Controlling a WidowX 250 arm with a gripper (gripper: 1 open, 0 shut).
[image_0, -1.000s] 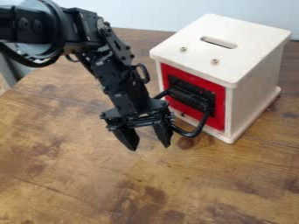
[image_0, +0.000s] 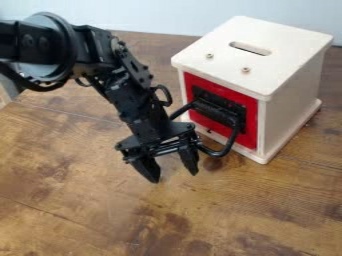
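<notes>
My black gripper (image_0: 171, 164) hangs low over the wooden table, its two fingers apart and pointing down, with no object visible between them. Just right and behind it is a pale wooden box (image_0: 278, 60) with a slot and two screws on top. Its red front panel (image_0: 206, 128) carries a black latch piece with a black loop handle (image_0: 235, 131) sticking out toward the gripper. Whether the gripper touches the handle cannot be told.
The table (image_0: 160, 220) is bare in front of and to the left of the gripper. A pale wall stands behind the table.
My arm and gripper have shifted slightly down in the picture compared with a second ago. The box looks unchanged.
</notes>
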